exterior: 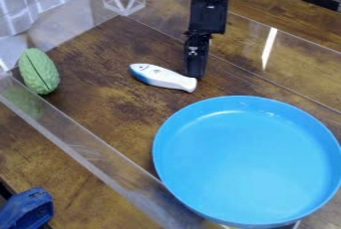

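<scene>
A white and blue elongated object [164, 77] lies on the wooden floor of the clear-walled area, left of my black gripper [193, 66]. The gripper hangs low from the top of the view, close by that object's right end; its fingers are dark and too small to show how far apart they stand.
A large blue plate [246, 158] fills the lower right. A green leafy-textured object [39, 72] stands at the left, and a blue item [24, 211] lies at the bottom left. Clear walls edge the area. Bare wood [94, 123] lies in between.
</scene>
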